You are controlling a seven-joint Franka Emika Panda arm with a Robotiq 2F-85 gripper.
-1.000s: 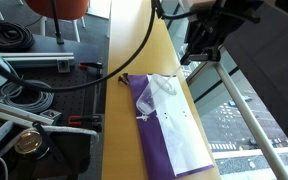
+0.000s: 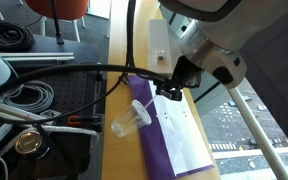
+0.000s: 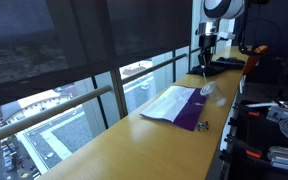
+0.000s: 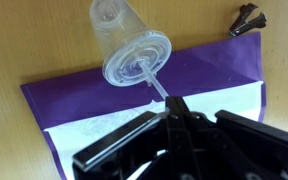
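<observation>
A clear plastic cup [image 4: 119,28] with a round lid [image 4: 137,58] and a thin straw [image 4: 157,83] shows in the wrist view. The straw runs from the lid to the tips of my gripper, which is shut with the straw's end at its fingers. In exterior view 1 the tilted cup [image 2: 130,121] is by the table's edge, below and left of my gripper [image 2: 170,90]. Whether the cup touches the table is unclear. Beneath my gripper are a purple sheet [image 4: 92,97] and a white sheet [image 4: 89,130].
A black clip [image 4: 248,19] lies beside the purple sheet. Past the table edge stands a black perforated cart [image 2: 72,92] with cables and tools. A white part of my arm's wrist juts out over the table. Much of the wooden table [image 3: 134,152] is bare.
The cup has shifted mostly off the sheets toward the table's edge by the cart and changed its tilt. My gripper has come down and across, close to the straw.
</observation>
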